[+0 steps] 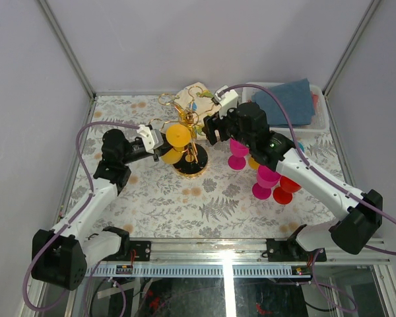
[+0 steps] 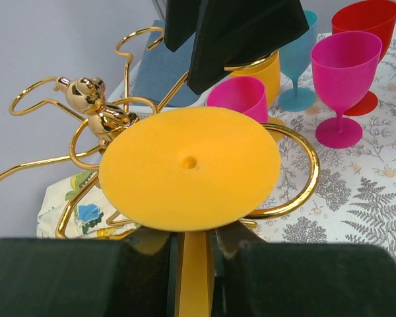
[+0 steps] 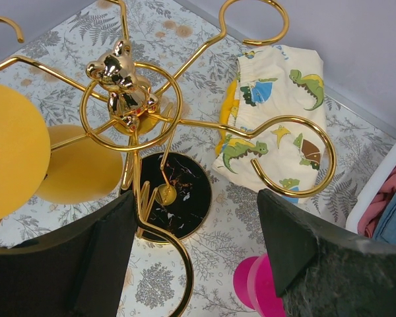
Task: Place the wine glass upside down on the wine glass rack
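Observation:
My left gripper point(image 1: 162, 144) is shut on the stem of a yellow wine glass point(image 2: 189, 165), held inverted with its foot up among the arms of the gold rack point(image 3: 127, 89), on its black base point(image 3: 185, 208). In the right wrist view the glass's yellow foot point(image 3: 13, 145) and bowl point(image 3: 86, 168) are at the rack's left side. My right gripper is open above the rack's right side, a gold hook between its fingers in that view; whether it touches cannot be told.
Pink glasses point(image 2: 343, 72), red point(image 1: 288, 185), yellow and blue ones stand at the right. A white bin point(image 1: 320, 122) with cloths is behind them. A printed cloth point(image 3: 277, 92) lies behind the rack. The front middle of the table is clear.

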